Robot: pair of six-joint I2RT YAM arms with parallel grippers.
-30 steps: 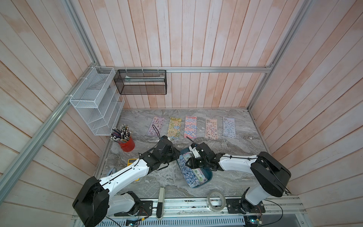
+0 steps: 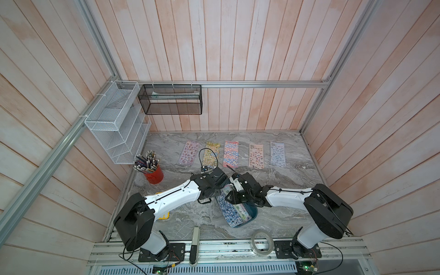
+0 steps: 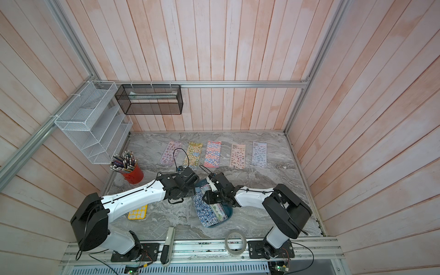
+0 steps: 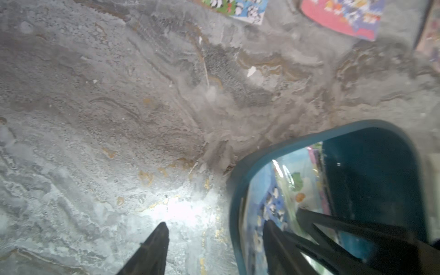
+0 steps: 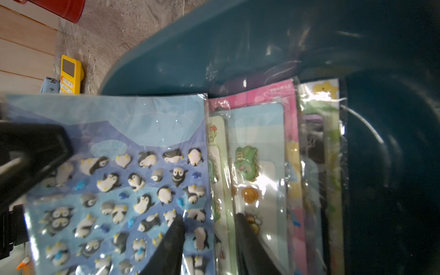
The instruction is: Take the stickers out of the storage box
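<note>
The teal storage box (image 5: 389,91) holds several sticker sheets, among them a blue penguin sheet (image 5: 114,119) and sheets with pink, green and yellow borders (image 5: 249,165). My right gripper is inside the box, its fingertips low at the penguin sheet's right edge; it looks part open, and whether anything is between the fingers is unclear. My left gripper stands open, with the box's left rim between its fingertips.
Five sticker sheets (image 2: 231,153) lie in a row at the back. A red pen cup (image 2: 153,175) and a yellow item (image 3: 137,212) are on the left. A tape roll (image 2: 262,242) sits at the front edge.
My left arm has moved rightward and slightly up in the top left view, toward the box. The right arm looks unchanged.
</note>
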